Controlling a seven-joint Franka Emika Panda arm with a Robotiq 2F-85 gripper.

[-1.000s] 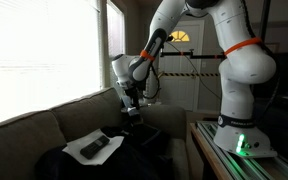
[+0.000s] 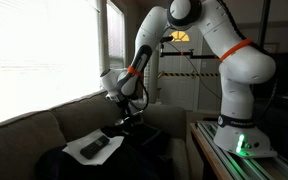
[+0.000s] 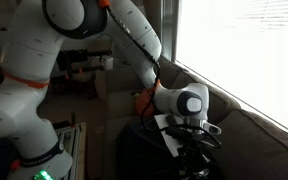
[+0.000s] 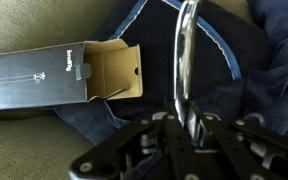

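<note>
A long, shiny metallic object [image 4: 185, 45] rises from between the fingers of my gripper in the wrist view; the fingers are shut on it. Only its narrow, blurred upper length shows, so what it is cannot be told. To its left lies an open box [image 4: 34, 78] with a dark printed face, its bare brown inside facing the gripper. In exterior view 1, my gripper [image 2: 130, 119] hangs low over dark cloth on the couch; the held object is too small to make out there.
Dark blue fabric [image 4: 154, 45] with pale stitched edges spreads below the gripper. A couch [image 2: 24, 135] runs along the window wall. On the dark cloth rests a white item [image 2: 94, 150] with a dark patch. A table edge [image 2: 209, 155] stands nearer the arm's base.
My arm's forward end has come lower and shifted left in exterior view 1, toward the couch. The white item on the cloth has stayed put.
</note>
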